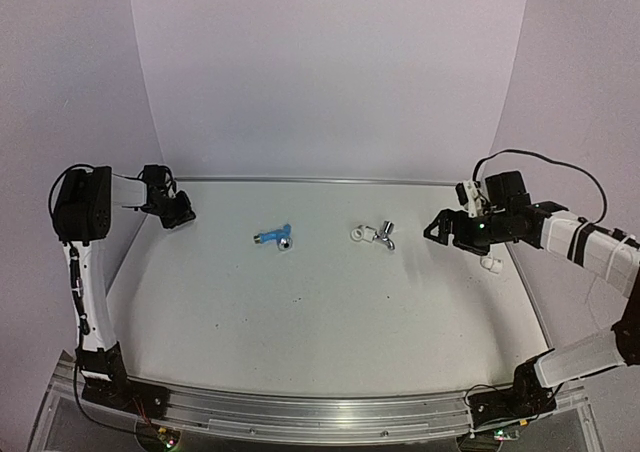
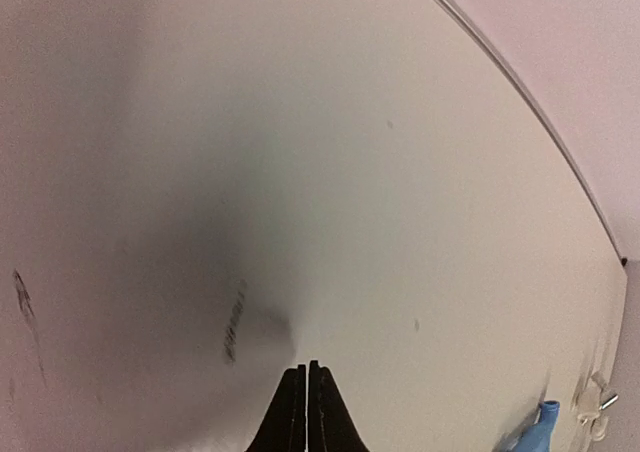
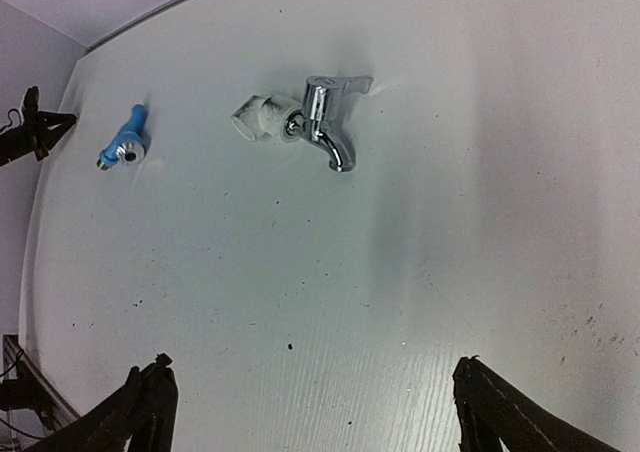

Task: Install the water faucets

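A blue faucet (image 1: 273, 236) with a metal end lies left of the table's middle, apart from both grippers. In the left wrist view the blue faucet (image 2: 540, 428) is cut off at the lower right corner. My left gripper is shut, nothing showing between its fingers, near the table's far left. A chrome faucet (image 3: 326, 122) lies on the table, its end at a white pipe fitting (image 3: 264, 117); whether they are joined I cannot tell. Facing them from the right, my right gripper stands open and empty.
Another white fitting (image 1: 491, 264) lies near the right edge, close to the right gripper. A wall meets the table (image 1: 300, 322) along its far edge. The front and middle of the tabletop are bare.
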